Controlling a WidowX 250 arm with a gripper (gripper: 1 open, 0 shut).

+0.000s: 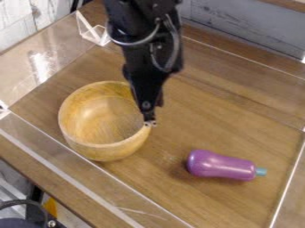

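My gripper (pixel 146 114) hangs over the right rim of the yellow wooden bowl (pixel 95 134), its lower tip near that rim; it appears shut, with nothing seen between its fingers. The purple bottle-like object (pixel 224 166) with a light blue tip lies on its side on the wooden table (pixel 226 107), right of the bowl and apart from the gripper.
A clear plastic piece (pixel 95 28) stands at the back left. A pale wall (pixel 256 22) runs along the back. The table's right and middle are mostly clear; its front left edge drops away beside the bowl.
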